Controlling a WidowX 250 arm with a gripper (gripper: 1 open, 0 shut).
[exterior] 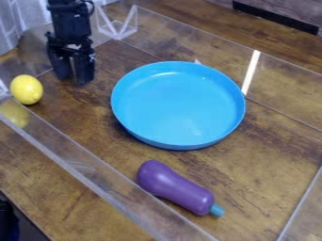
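Observation:
The dark gripper [72, 60] of the arm is low over the wooden table at the upper left; I cannot tell whether it is open or shut. A yellow lemon-like object [26, 89] lies below and left of it. A blue round plate [178, 104] fills the middle. A purple eggplant-like object [175, 187] with a teal tip lies near the bottom, below the plate.
Clear plastic walls [88, 174] edge the wooden work surface [251, 169]. Free surface shows right of the plate, at the top, and between the lemon and the plate.

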